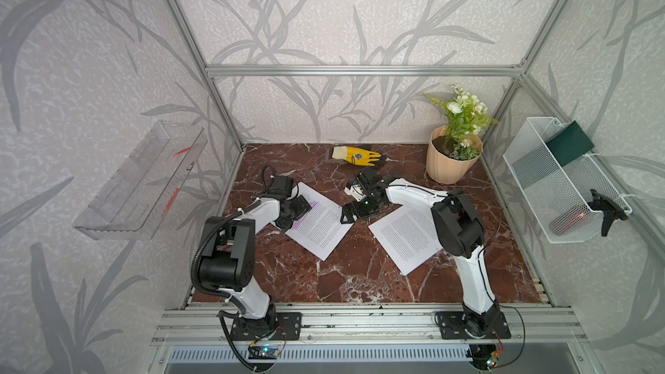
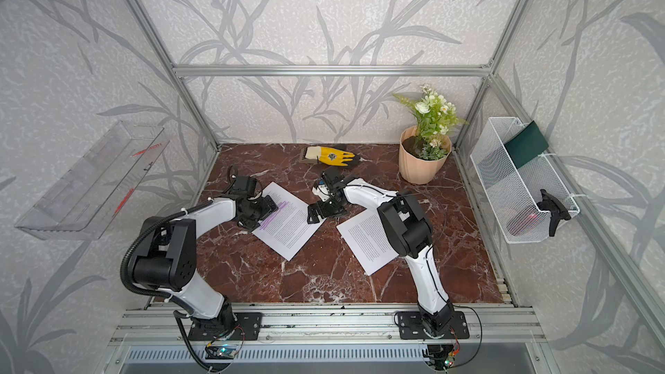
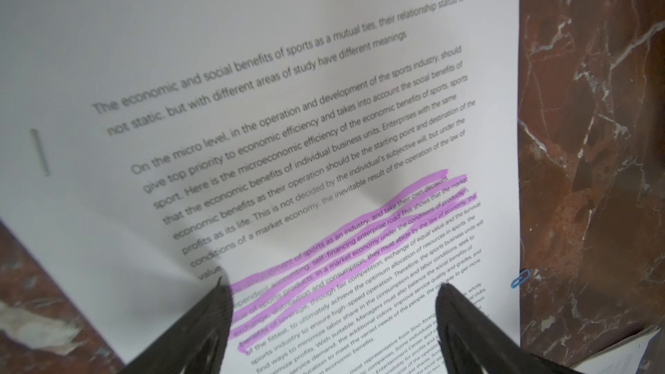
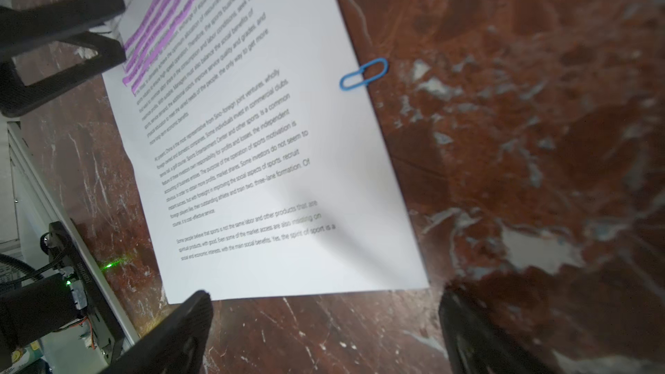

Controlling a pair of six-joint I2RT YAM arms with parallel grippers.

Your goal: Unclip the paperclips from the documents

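The left document [image 1: 320, 225], with purple highlighting, lies askew on the table between the two arms. A blue paperclip [image 4: 363, 74] sits across its edge, partly on the sheet and partly past it. It also shows in the left wrist view as a small blue paperclip [image 3: 520, 278]. Over the highlighted side stands my left gripper, open and empty. My right gripper is open too, its fingers apart near the bottom edge of that sheet, with the clip ahead of them. The second document [image 1: 407, 235] lies to the right, partly under the right arm; no clip can be made out on it.
A staple [image 3: 41, 152] shows at the left document's corner. Yellow gloves [image 1: 358, 156] lie at the back, and a flower pot [image 1: 450, 159] stands back right. Beyond the table are a clear bin [image 1: 142, 187] and a white mesh basket [image 1: 554, 187]. The front middle is bare.
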